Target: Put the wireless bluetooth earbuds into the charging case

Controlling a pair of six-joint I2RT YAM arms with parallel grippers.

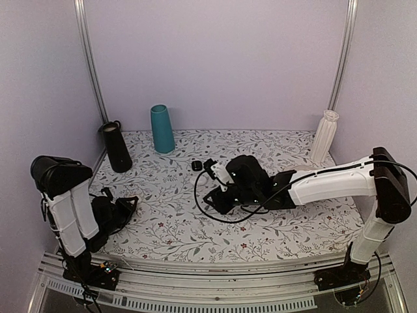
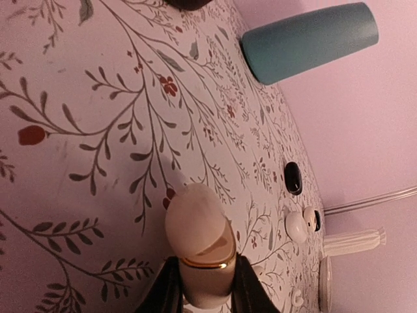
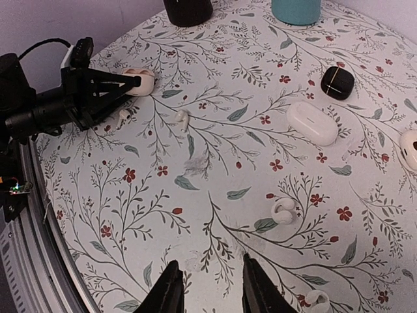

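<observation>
My left gripper is shut on a white rounded charging case [image 2: 195,222] with a shiny gold-coloured band. In the right wrist view this held case [image 3: 144,81] shows at the far left. Small white earbuds lie on the patterned table: one earbud [image 3: 182,119] right of the left gripper, another earbud [image 3: 124,116] just below its fingers, a curled one [image 3: 283,210] right of centre, and one [image 3: 317,302] at the bottom right. My right gripper is open, its fingertips apart over bare table, with nothing between them.
A white oblong case [image 3: 313,122], a black case [image 3: 337,83] and a round white piece [image 3: 409,149] lie farther back. A teal vase [image 1: 162,129], a dark jug [image 1: 116,147] and a white vase [image 1: 324,136] stand around the table's back and sides. The front middle is mostly clear.
</observation>
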